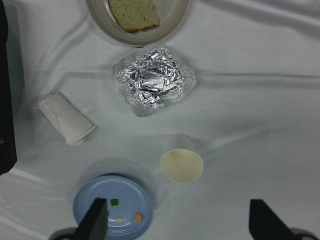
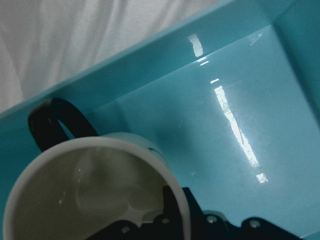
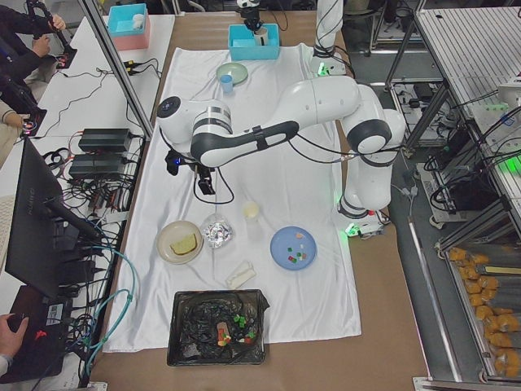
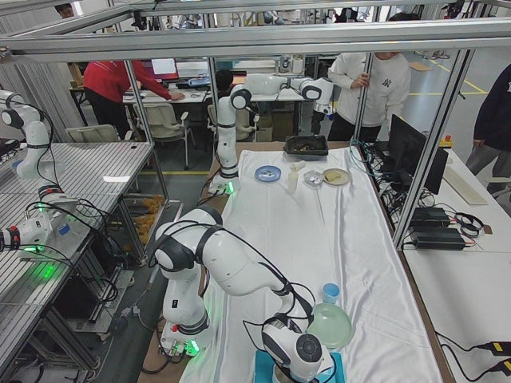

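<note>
My left gripper is open and empty above the white cloth. Below it lie a beige plate (image 1: 175, 10) with a bread slice (image 1: 131, 14), crumpled foil (image 1: 153, 79), a folded napkin (image 1: 66, 118), a pale cup (image 1: 182, 165) and a blue plate (image 1: 90, 195) with small bits. In the right wrist view, a white mug (image 2: 85, 185) with a black handle fills the lower left, inside or over a blue bin (image 2: 235, 90). My right gripper's dark parts show at the mug's near rim; whether they grip it is unclear.
A black lined tray (image 3: 216, 301) with scraps stands at the cloth's near end. At the other end are a green plate (image 4: 330, 327) and a blue cup (image 4: 330, 292) beside the blue bin. The middle of the cloth is mostly clear.
</note>
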